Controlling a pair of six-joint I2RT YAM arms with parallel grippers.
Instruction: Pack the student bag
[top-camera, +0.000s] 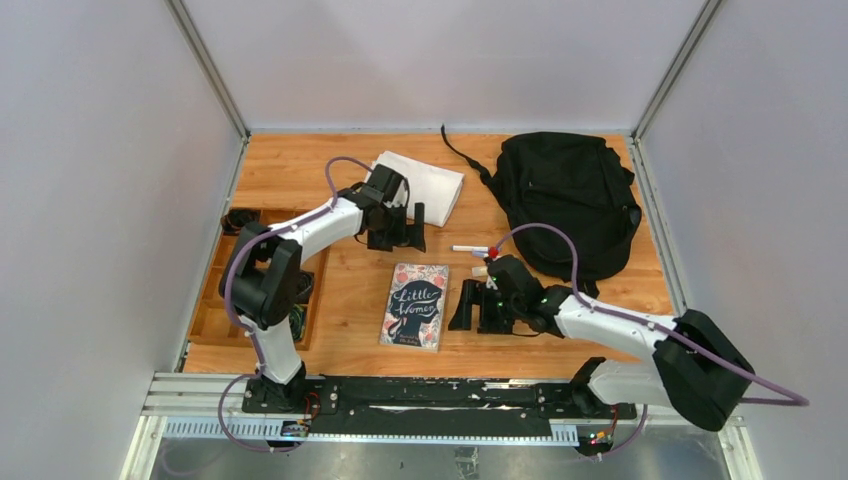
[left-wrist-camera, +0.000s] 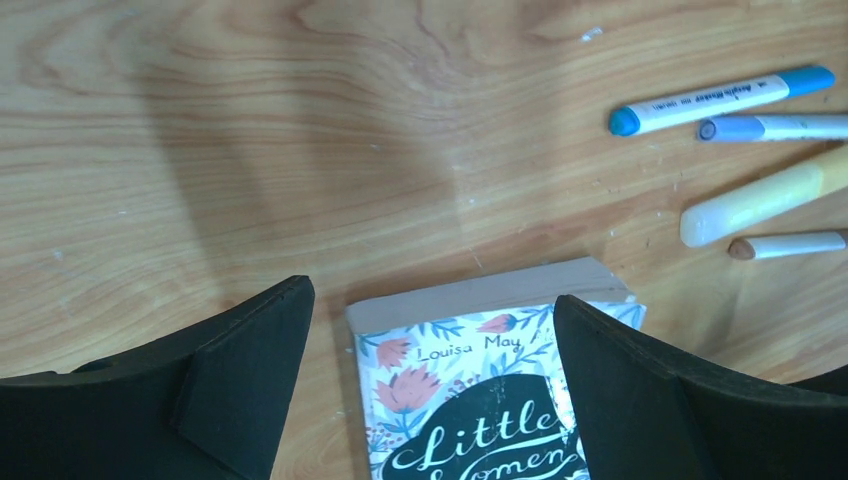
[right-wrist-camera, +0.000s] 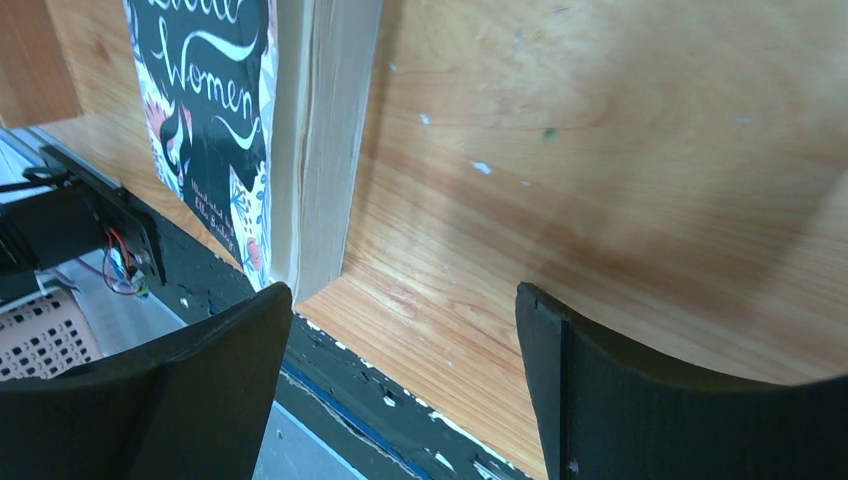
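Note:
The "Little Women" book (top-camera: 413, 306) lies flat mid-table, its top edge and cover (left-wrist-camera: 470, 400) low in the left wrist view. My left gripper (top-camera: 405, 228) stands open above the book, by a folded white cloth (top-camera: 430, 190). My right gripper (top-camera: 466, 304) is open beside the book's right side, with bare wood between its fingers in the right wrist view. Several pens (left-wrist-camera: 722, 99) and a pale stick (left-wrist-camera: 750, 200) lie right of the book. The black bag (top-camera: 570, 200) lies at the back right with its strap reaching left.
A wooden compartment box (top-camera: 225, 320) with cables stands at the left. Bare table (top-camera: 300, 170) shows at the back left and below the bag. The front edge and metal rail are close to the book.

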